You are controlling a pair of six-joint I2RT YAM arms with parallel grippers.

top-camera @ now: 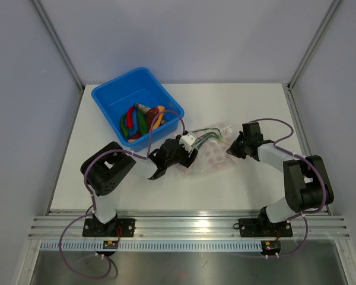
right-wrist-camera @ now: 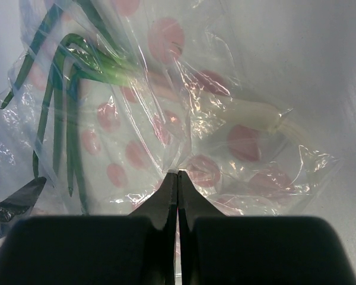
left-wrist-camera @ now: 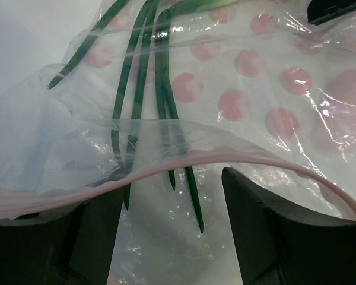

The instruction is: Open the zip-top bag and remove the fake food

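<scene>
A clear bag with pink dots [top-camera: 213,157] lies mid-table, a green-leaved fake leek [right-wrist-camera: 115,74] inside, its pale end toward the right. In the left wrist view my left gripper stands open at the bag's mouth, with the pink zip edge [left-wrist-camera: 267,160] across it and leaf tips showing between the fingers. My right gripper is shut on the bag's right part; some film is pinched between its fingertips.
A blue bin [top-camera: 118,88] holding several fake vegetables stands at back left, close beside my left arm. The table [top-camera: 243,98] is clear at the back right and along the front.
</scene>
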